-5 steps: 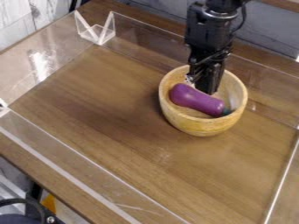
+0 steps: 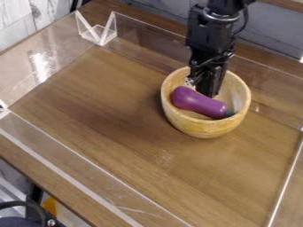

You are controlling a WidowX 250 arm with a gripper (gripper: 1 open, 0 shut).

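A yellow bowl (image 2: 206, 127) stands on the wooden table toward the back right, holding a purple eggplant-like object (image 2: 198, 101) that lies tilted in it. The black gripper (image 2: 204, 85) points down into the back of the bowl, just behind the purple object. Its tips are dark and partly hidden, with nothing clearly between them; it appears shut.
Bare wooden table (image 2: 106, 115) fills the left and front. A clear rack-like piece (image 2: 97, 31) sits at the back left. A dark round piece with cables is at the bottom left corner.
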